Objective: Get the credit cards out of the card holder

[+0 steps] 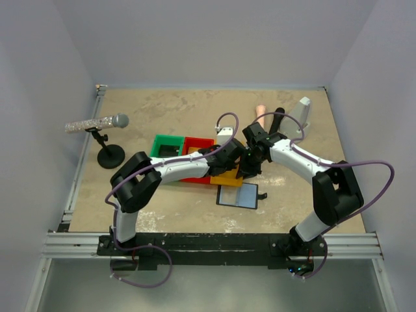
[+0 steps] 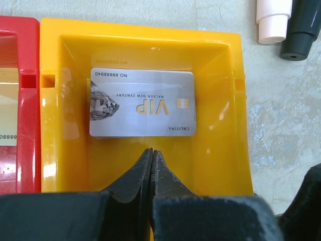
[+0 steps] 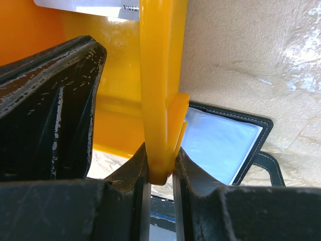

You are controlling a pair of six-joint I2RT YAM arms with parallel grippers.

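The silver VIP card (image 2: 145, 103) lies flat at the far side of a yellow bin (image 2: 138, 165); another edge shows just beneath it. My left gripper points down over the bin, shut, with nothing showing between its tips and the card a little beyond them. In the right wrist view, my right gripper is clamped on the wall of the yellow bin (image 3: 163, 75) at a corner. The card holder (image 3: 223, 135) lies open beside that corner, black-edged with light clear sleeves; from above, the holder (image 1: 238, 195) is in front of the bin.
A red bin (image 1: 198, 144) and a green bin (image 1: 168, 141) stand left of the yellow one. Behind lie a pale pink tube (image 1: 260, 114), a dark tube (image 1: 278, 117) and a white object (image 1: 300, 114). A microphone on a stand (image 1: 110, 156) is at left.
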